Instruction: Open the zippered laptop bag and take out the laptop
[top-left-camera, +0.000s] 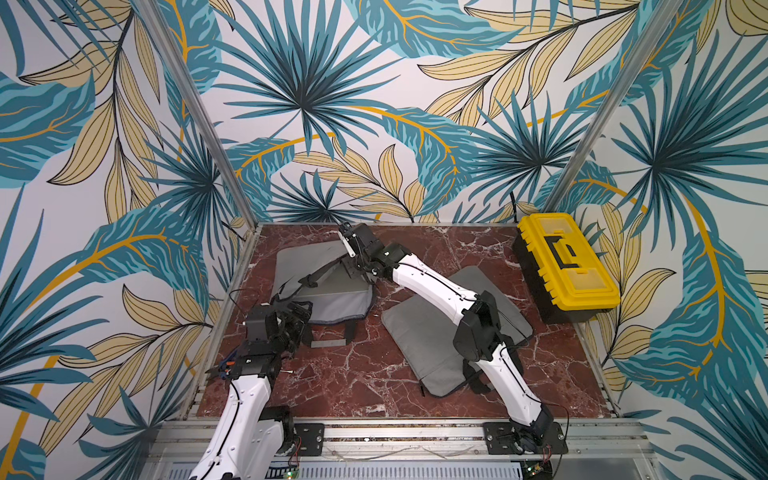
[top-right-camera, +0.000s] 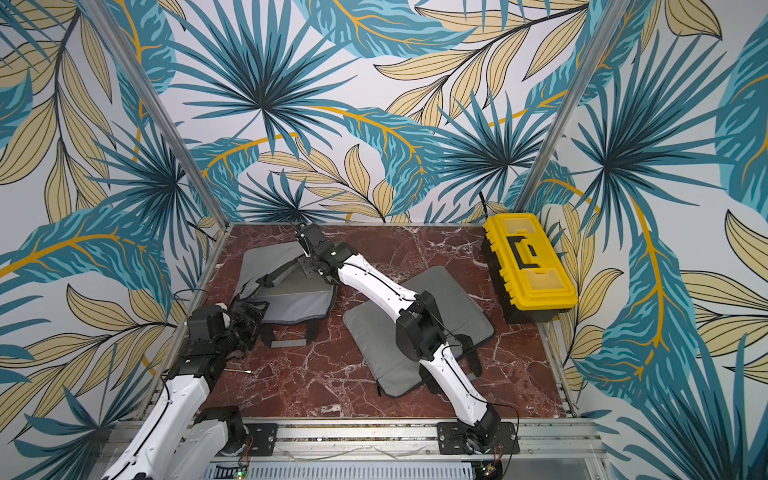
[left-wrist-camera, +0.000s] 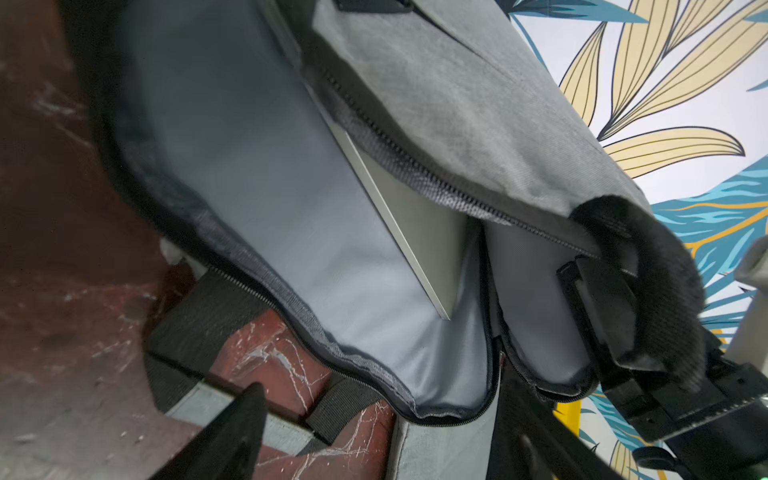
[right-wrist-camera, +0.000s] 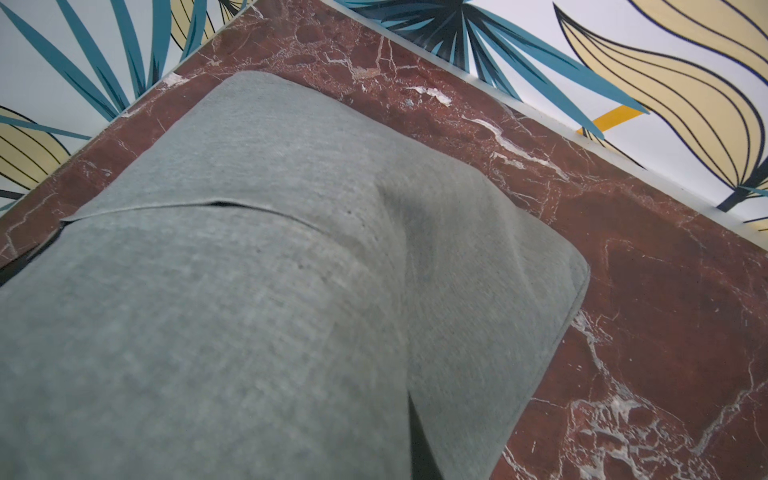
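The grey laptop bag (top-left-camera: 336, 304) lies at the table's back left, its zippered mouth spread open. In the left wrist view a thin, pale grey laptop (left-wrist-camera: 432, 232) shows inside the bag, partly under the raised top flap (left-wrist-camera: 448, 120). My right gripper is shut on the dark strap loop at that flap's edge, holding it up; grey cloth hides its fingers in the right wrist view. Just before the mouth, my left gripper stands open, with blurred fingers (left-wrist-camera: 228, 432) apart and nothing gripped between them.
A second grey bag (top-left-camera: 428, 348) lies flat at the middle right, partly under the right arm. A yellow and black toolbox (top-left-camera: 568, 260) stands on the right edge. The bag's carry handle (top-left-camera: 328, 343) extends toward the front. Bare table lies in front of it.
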